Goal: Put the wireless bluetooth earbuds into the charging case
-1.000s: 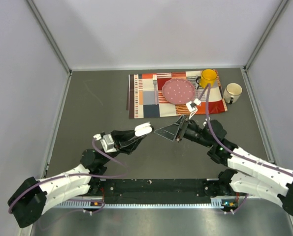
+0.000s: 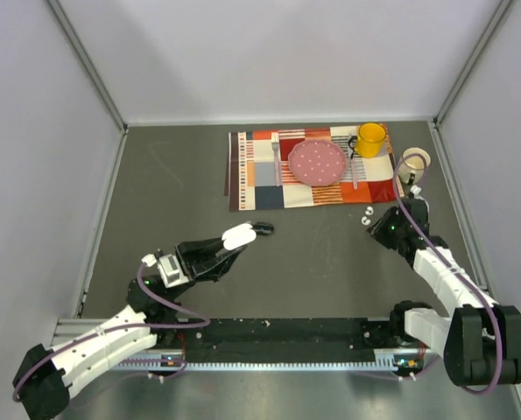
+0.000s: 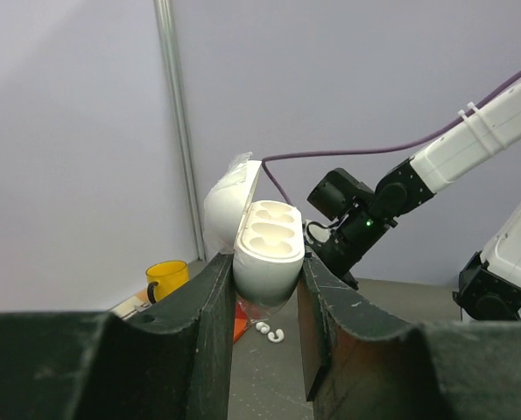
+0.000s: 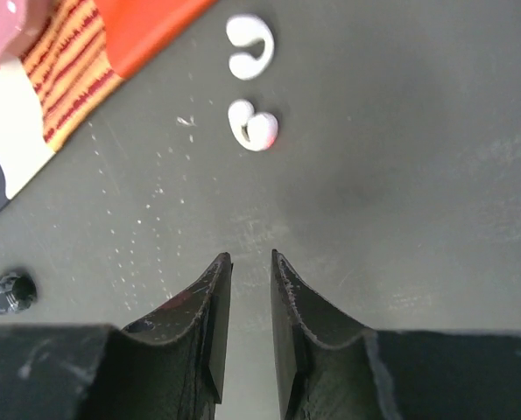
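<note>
The white charging case (image 3: 271,242), lid raised and its earbud slots showing empty, is held off the table with my left gripper shut on it. In the top view the same case is at centre left in the left gripper (image 2: 231,244). Two white earbuds lie on the bare table; in the right wrist view one earbud (image 4: 264,63) is farther up and the other earbud (image 4: 254,129) is just below it. My right gripper is part open with nothing between its fingers, a short way from the earbuds. From above, the right gripper (image 2: 376,231) is right beside them.
A patterned placemat (image 2: 264,197) with a pink plate (image 2: 318,163), fork and knife lies at the back. A yellow mug (image 2: 370,140) and a cream mug (image 2: 415,161) stand at the back right. A small black object (image 2: 262,227) lies near the case. The table's middle is clear.
My right arm has swung away from the case toward the right, its gripper now lower beside the earbuds, which have come into view. The left gripper, still with the case, shifted slightly left early on.
</note>
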